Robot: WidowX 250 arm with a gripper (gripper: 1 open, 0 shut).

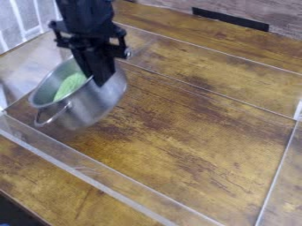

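Observation:
A steel pot point(91, 106) is held up off the table at the left, tilted, with a green round object point(70, 86) inside it. My black gripper point(104, 69) is at the pot's right rim and looks shut on it, though the fingertips are dark and hard to make out. The arm's dark body covers the area behind the pot.
The wooden table point(207, 141) is clear across the middle and right. Clear strips run along its left, front and right sides. A dark wall strip stands at the back right.

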